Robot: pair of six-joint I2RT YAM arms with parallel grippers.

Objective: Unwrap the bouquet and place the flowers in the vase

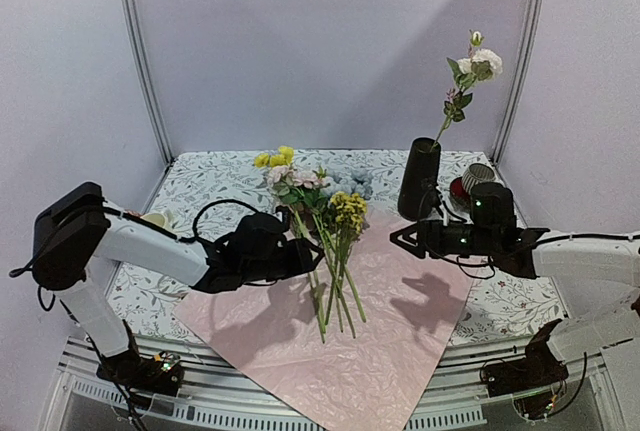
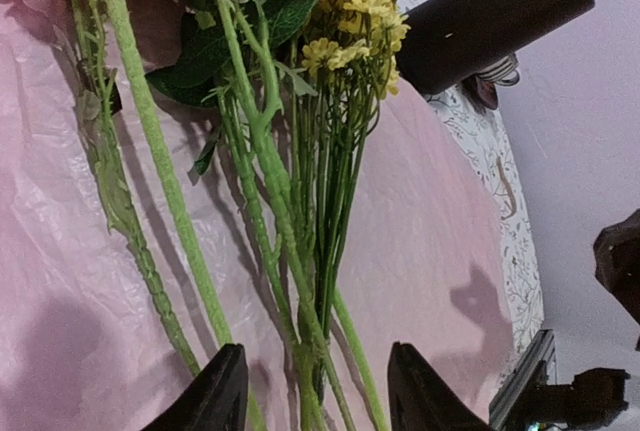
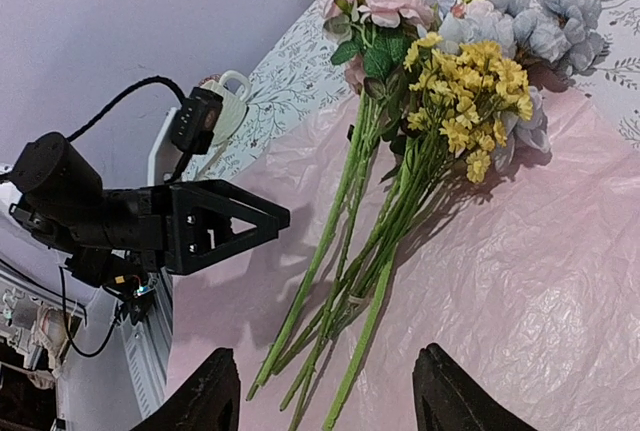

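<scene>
On pink paper lies a bunch of flowers with green stems (image 1: 333, 286); yellow blossoms (image 3: 470, 101), pink blossoms (image 3: 395, 6) and pale blue blossoms (image 3: 560, 21) top it. The black vase (image 1: 418, 181) stands upright at the back right, holding one white flower (image 1: 485, 63). My left gripper (image 1: 318, 254) is open above the stems; in the left wrist view, stems pass below and between its fingers. Open and empty, my right gripper (image 1: 398, 238) hovers over the paper in front of the vase, right of the bunch.
Pink paper (image 1: 390, 391) covers the table's middle and front. Right of the vase, a striped cup (image 1: 478, 175) stands by a red dish (image 1: 458, 193). At the left, a pale cup (image 1: 158, 219) is partly behind my left arm.
</scene>
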